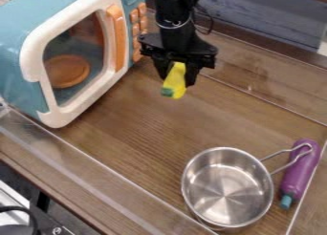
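Observation:
My black gripper [178,59] hangs in the upper middle, beside the toy microwave, shut on a yellow object [175,79] with a green end pointing down and toward the viewer. The yellow object is held above the wooden counter [134,158]. The toy microwave [38,96] is blue and white with orange parts, and an orange disc [67,71] shows inside it.
A steel pot [228,189] with its handle to the upper right stands at the lower right, next to a purple cylinder [299,175] with a teal end. The middle and upper right of the counter are clear. A cable lies at the lower left.

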